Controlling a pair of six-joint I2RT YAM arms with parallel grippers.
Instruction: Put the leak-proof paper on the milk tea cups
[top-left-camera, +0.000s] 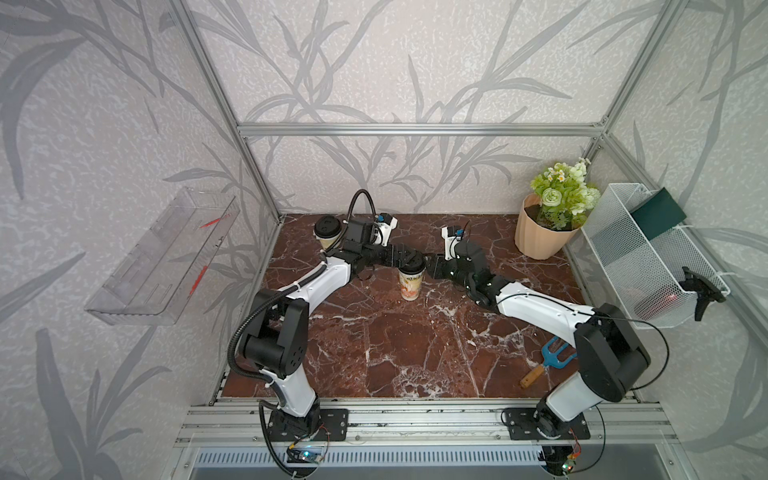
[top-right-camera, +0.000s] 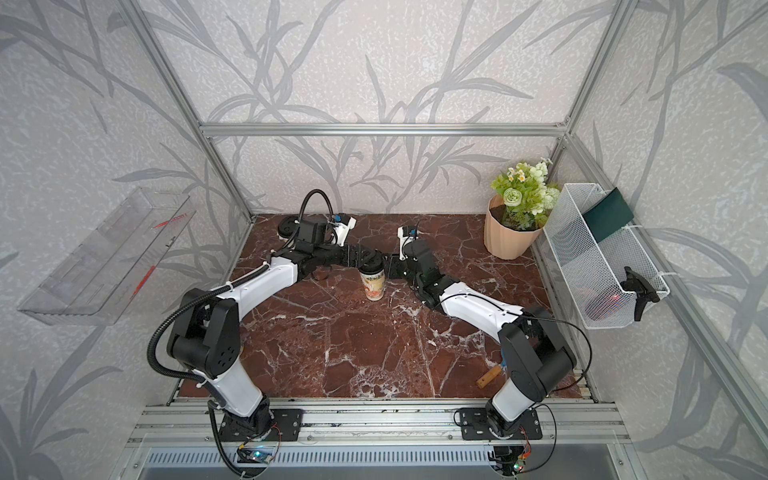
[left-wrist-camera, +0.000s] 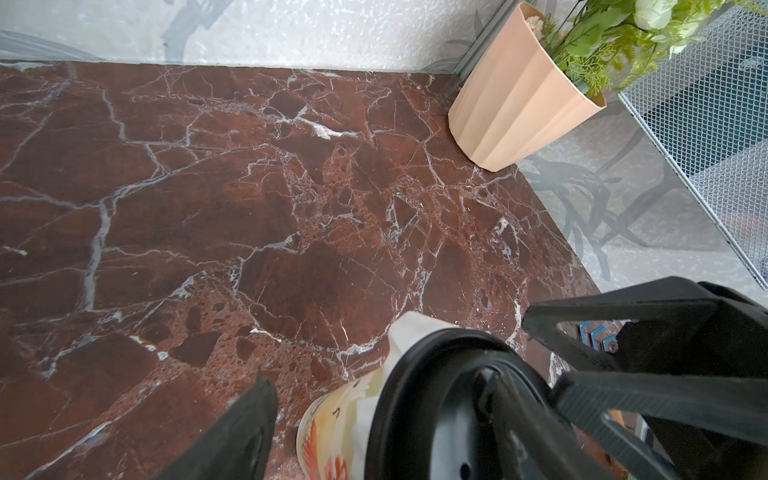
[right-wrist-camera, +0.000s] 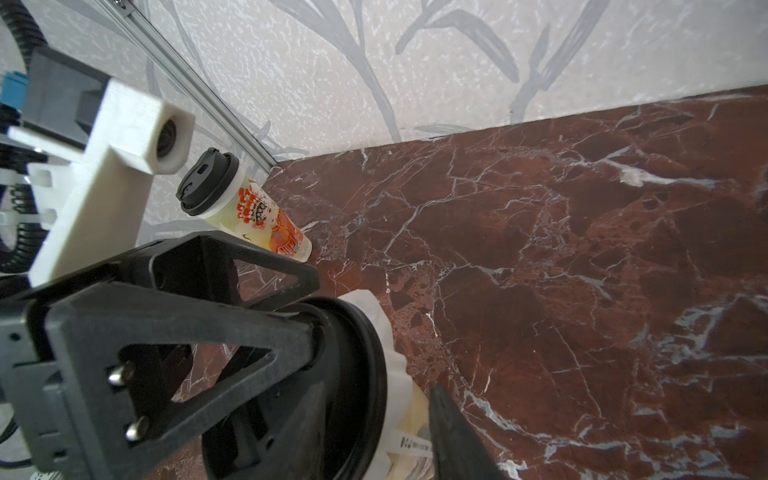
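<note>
A milk tea cup stands upright at mid-table, its black lid over white paper that pokes out around the rim. My left gripper is at the lid's left, my right gripper at its right, both at lid height. In the wrist views their fingers crowd over and beside the lid, partly blurred; whether they touch it I cannot tell. A second lidded cup stands at the back left, behind my left arm.
A flower pot stands at the back right, beside a wire basket. A blue-headed fork lies front right. A clear bin hangs on the left wall. The front middle of the table is clear.
</note>
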